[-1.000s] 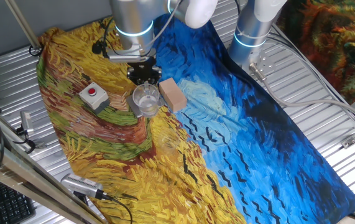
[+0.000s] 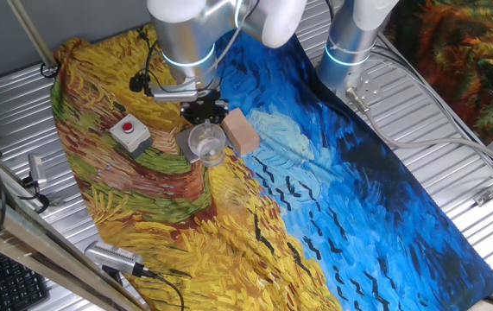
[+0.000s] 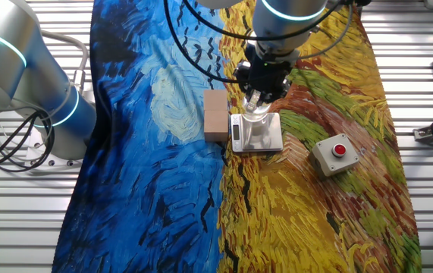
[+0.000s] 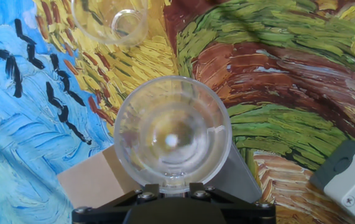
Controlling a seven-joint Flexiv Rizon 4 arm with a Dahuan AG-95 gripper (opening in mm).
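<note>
A clear cup [image 2: 207,144] is at the tips of my gripper [image 2: 205,117], over the small silver scale [image 3: 271,141]. In the wrist view the cup [image 4: 172,134] fills the middle, its near wall between the black fingertips of my gripper, which is shut on it. From exterior view 2, my gripper [image 3: 257,100] points down at the scale, whose display is at its left side. Whether the cup's base touches the scale I cannot tell. A second clear cup [image 4: 127,23] stands on the cloth at the wrist view's top left.
A tan block [image 3: 216,121] stands right beside the scale. On the scale's other side sits a grey box with a red button [image 3: 339,150]. The painted cloth [image 2: 315,250] has wide free room toward the front.
The gripper and the clear cup have shifted together slightly right and toward the front in exterior view 1. The block and button box have stayed put.
</note>
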